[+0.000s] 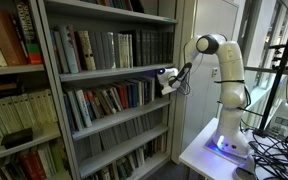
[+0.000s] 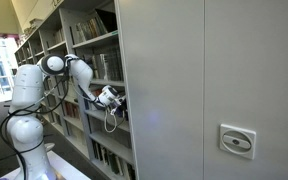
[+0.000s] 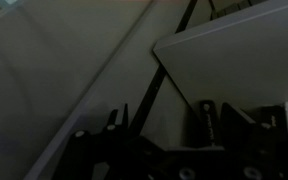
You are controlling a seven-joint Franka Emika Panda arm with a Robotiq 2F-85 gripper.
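My gripper (image 1: 162, 83) is at the right end of the bookcase, by the row of books on the middle shelf. In exterior view 2 the gripper (image 2: 114, 112) reaches toward the shelf close to the bookcase's side panel, its tips hard to make out. The wrist view is dark. There the gripper stands open along the bottom edge, and a dark book spine (image 3: 209, 122) with a pale mark shows near its right side. Whether any finger touches a book cannot be told.
A grey shelf board (image 3: 234, 45) slants across the upper right of the wrist view, above the books. The tall side panel (image 2: 164, 90) closes off the bookcase's end. Books (image 1: 104, 103) fill much of the middle shelf; a white table (image 1: 209, 160) stands below the arm.
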